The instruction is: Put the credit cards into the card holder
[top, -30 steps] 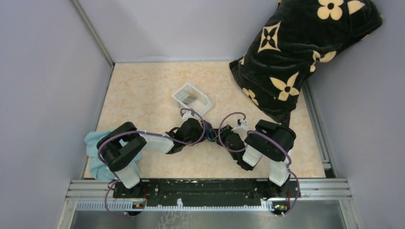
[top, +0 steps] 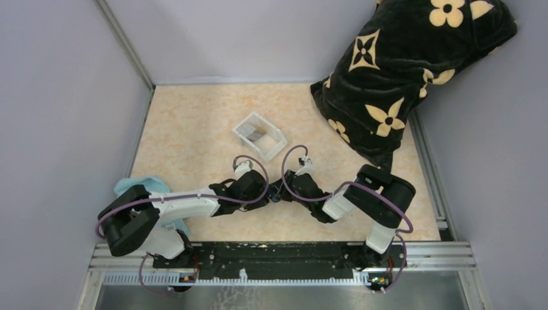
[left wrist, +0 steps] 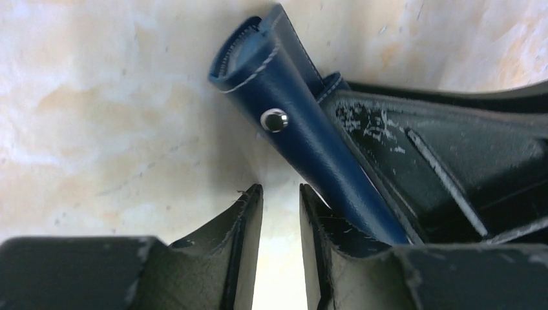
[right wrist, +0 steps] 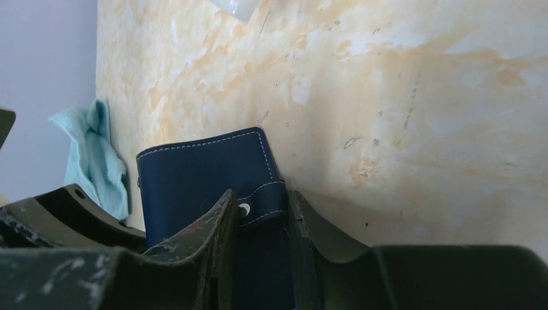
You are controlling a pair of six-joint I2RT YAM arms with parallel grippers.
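A dark blue card holder (left wrist: 304,142) with a silver snap stands on edge in the left wrist view, a black finger of the right gripper along its side. My left gripper is open, its gap empty; its right finger overlaps the holder in view. In the right wrist view the stitched flap of the holder (right wrist: 200,168) shows behind and between the fingers of my right gripper, which stand apart. Whether they touch it is hard to tell. From above, only a sliver of the holder (top: 274,193) appears between both grippers. Greyish cards (top: 249,131) lie in the white box (top: 276,147).
A light blue cloth (top: 143,185) lies under the left arm at the table's left side. A black patterned cushion (top: 381,84) covers the back right corner. Bare tabletop (top: 194,123) extends at the back left.
Both grippers have moved left and toward the front edge, away from the white box. The holder between them has shifted the same way. The box and cards have stayed put.
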